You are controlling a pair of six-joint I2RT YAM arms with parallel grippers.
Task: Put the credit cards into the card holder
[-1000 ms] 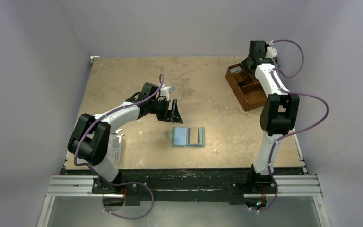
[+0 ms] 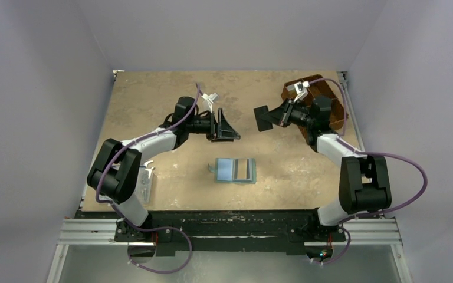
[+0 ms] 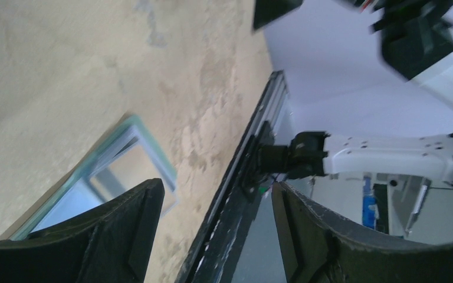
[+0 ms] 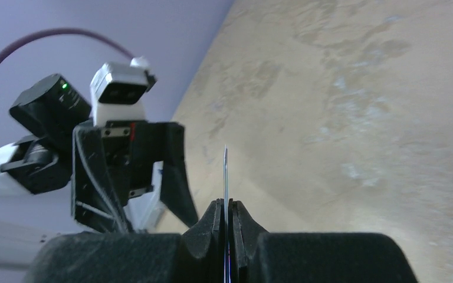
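Note:
A dark card [image 2: 263, 118] is held out above the middle-right of the table, with my right gripper [image 2: 281, 117] shut on one end of it. In the right wrist view that card [image 4: 226, 177] appears edge-on as a thin upright line between the fingers. The card holder [image 2: 235, 170] lies opened flat near the front middle, light blue on its left side with tan and grey on its right. Behind and above it, my left gripper [image 2: 230, 130] stands open and empty. In the left wrist view the holder [image 3: 124, 165] shows beyond the left finger [image 3: 124, 230].
A brown wicker basket with compartments [image 2: 298, 82] stands at the back right, partly hidden by the right arm. A clear plastic box [image 2: 145, 186] lies at the front left. The table between holder and basket is bare.
My right gripper has come out of the basket, moving left and forward with the dark card in it. The left gripper has shifted slightly right and back. The holder has not moved.

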